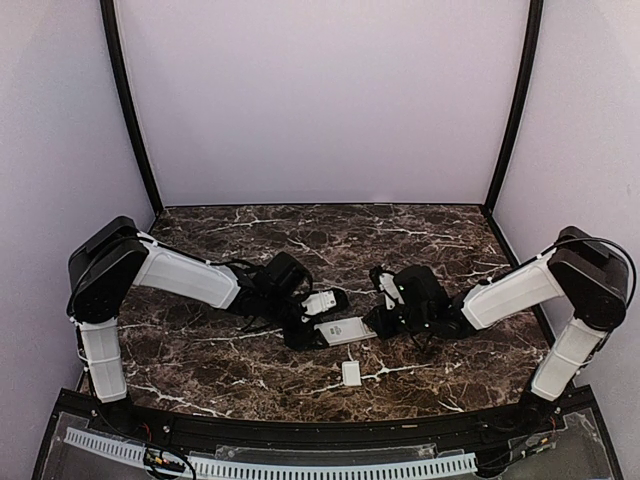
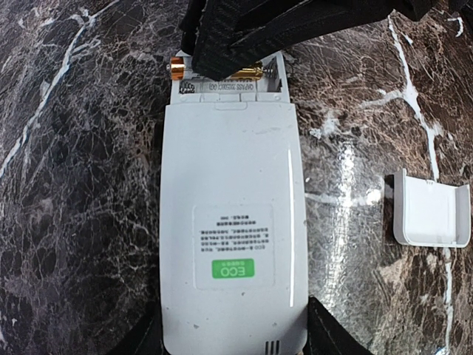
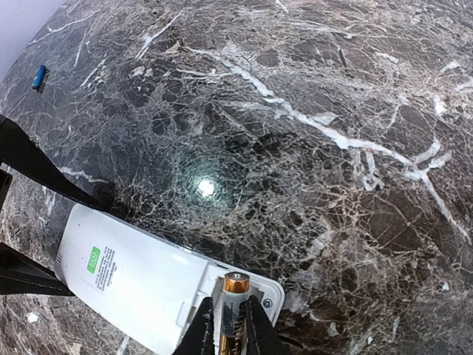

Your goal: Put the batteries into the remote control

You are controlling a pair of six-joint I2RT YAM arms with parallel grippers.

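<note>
The white remote (image 2: 233, 170) lies back up in the left wrist view, with my left gripper round its lower end, fingers against both sides. Its battery compartment (image 2: 229, 95) is open at the top end. A copper-topped battery (image 3: 235, 299) is at the compartment between the fingertips of my right gripper; whether it is seated is unclear. The right gripper partly hides it in the left wrist view. The loose white cover (image 2: 432, 211) lies beside the remote.
A blue battery (image 3: 39, 77) lies apart on the marble table (image 3: 332, 89) in the right wrist view. Behind both arms the table is largely clear.
</note>
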